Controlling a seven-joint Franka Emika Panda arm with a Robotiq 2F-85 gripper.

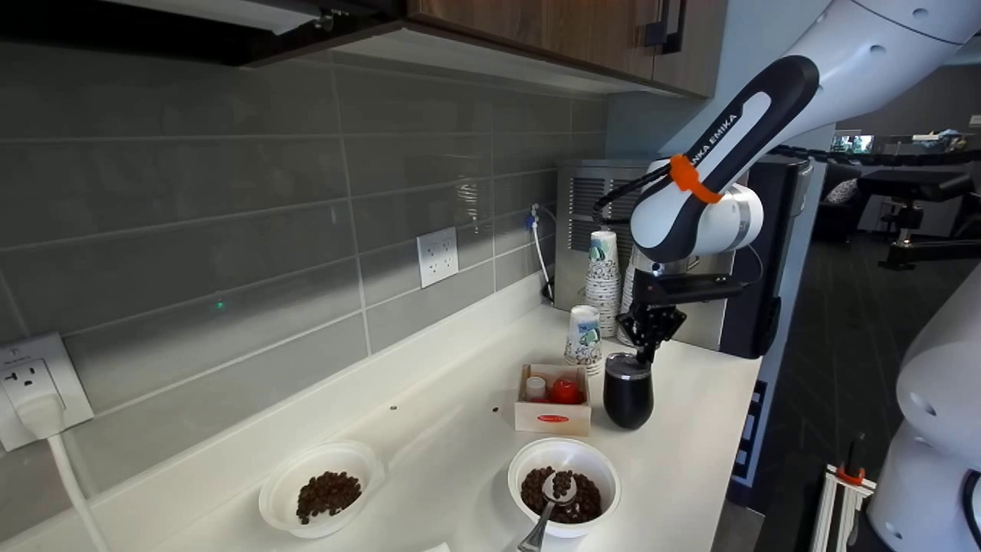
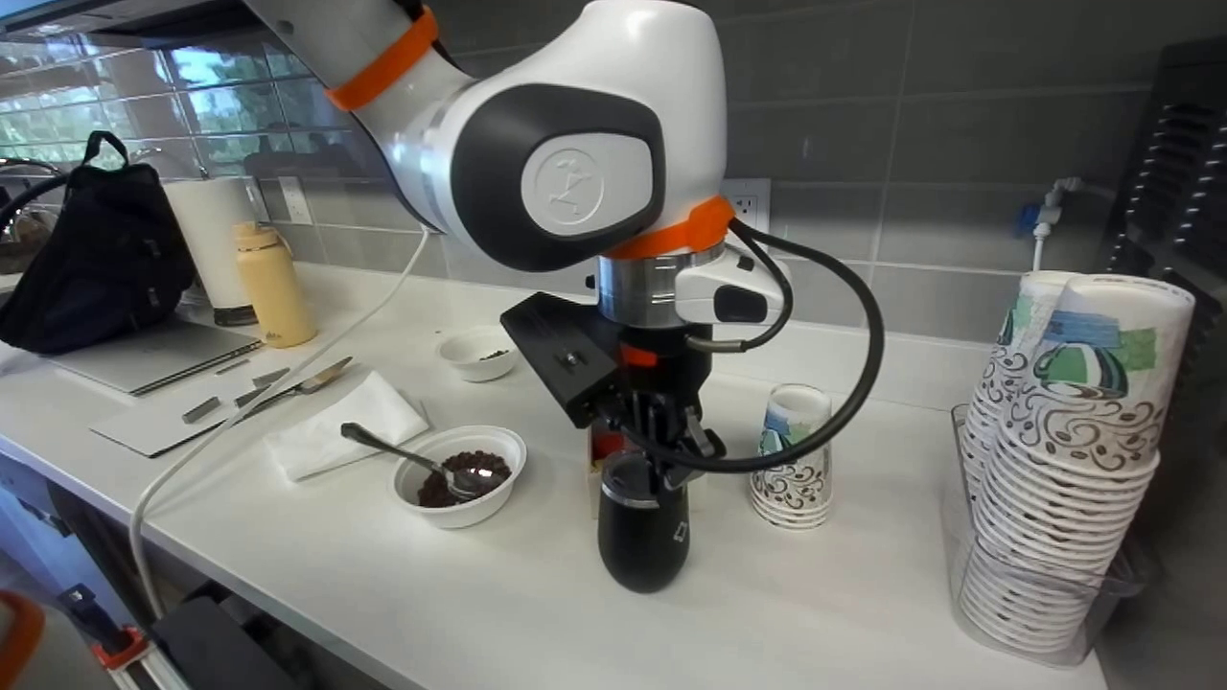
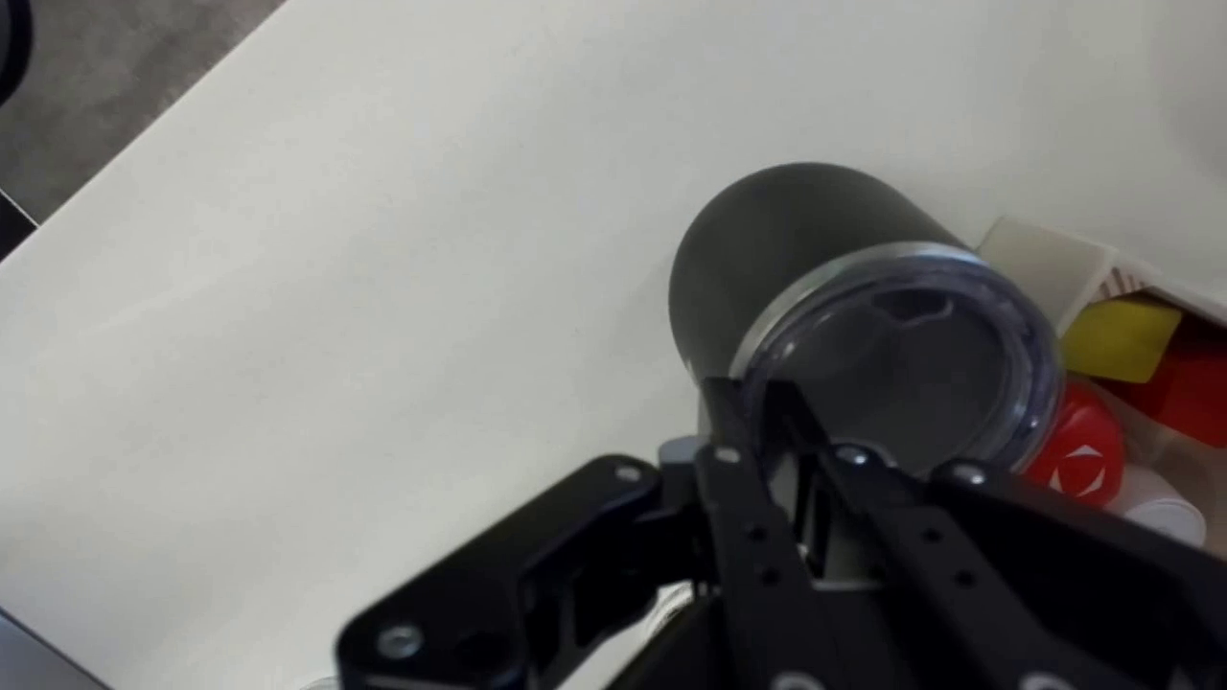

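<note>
A black tumbler (image 1: 629, 395) with a silvery rim and clear lid stands roughly upright on the white counter, close beside a small wooden box (image 1: 553, 405). My gripper (image 1: 645, 355) reaches down from above and is shut on the tumbler's near rim edge. In the wrist view the gripper has its fingertips on either side of the rim, with the tumbler (image 3: 794, 236) seen at an angle. In exterior view 2 the tumbler (image 2: 644, 540) sits directly under the hand; its base appears to rest on the counter.
The box holds a red item (image 1: 565, 392) and a white-capped one. Two white bowls (image 1: 607, 469) (image 1: 269, 501) contain brown beans, the nearer with a spoon. Paper cups (image 2: 794, 460) stand behind the tumbler, and taller cup stacks (image 2: 1064, 494) farther right. The counter's front edge is open.
</note>
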